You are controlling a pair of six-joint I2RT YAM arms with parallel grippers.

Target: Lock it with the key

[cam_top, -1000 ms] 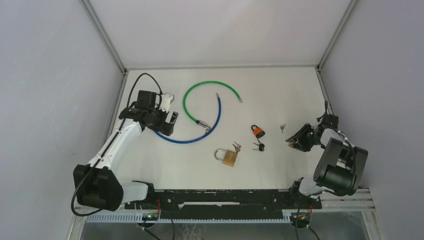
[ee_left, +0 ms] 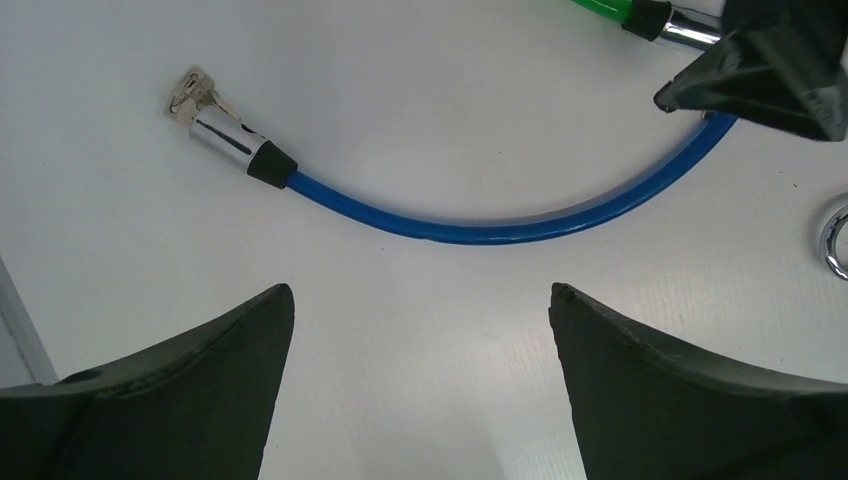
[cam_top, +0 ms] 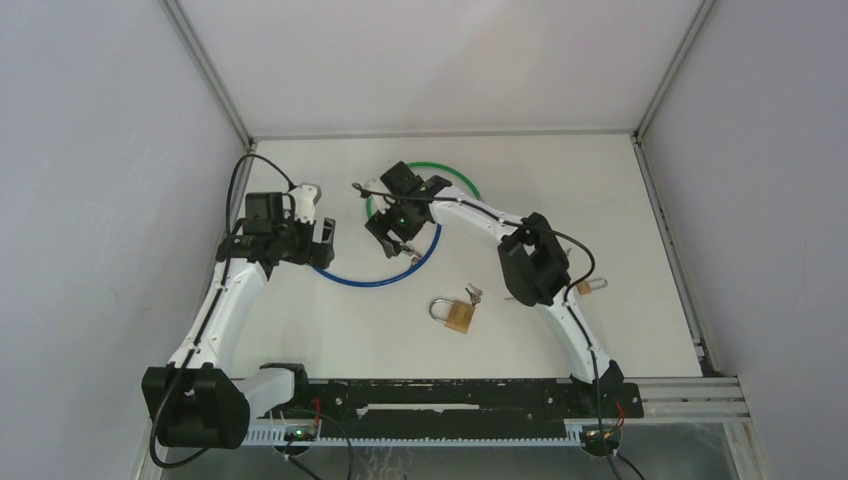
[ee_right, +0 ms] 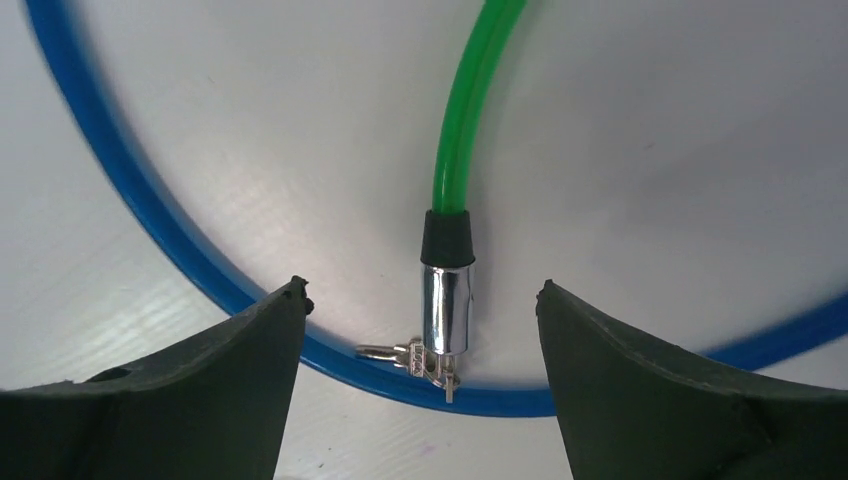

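A green cable lock ends in a silver cylinder with a black collar, and keys stick out at its end, over the blue cable. The blue cable lock curves across the table; its own silver cylinder with keys shows in the left wrist view. My right gripper hangs open above the green lock's cylinder, nothing between its fingers. Over the blue lock's left end, my left gripper is open and empty, and hides that end in the top view.
A large brass padlock with keys lies front centre. A small brass padlock is at the right, partly behind the right arm, which covers the area in between. The back right of the table is free.
My right gripper has left the small brass padlock at the right and swung far left to above the green lock's cylinder. The left gripper has shifted slightly left. The locks lie unmoved.
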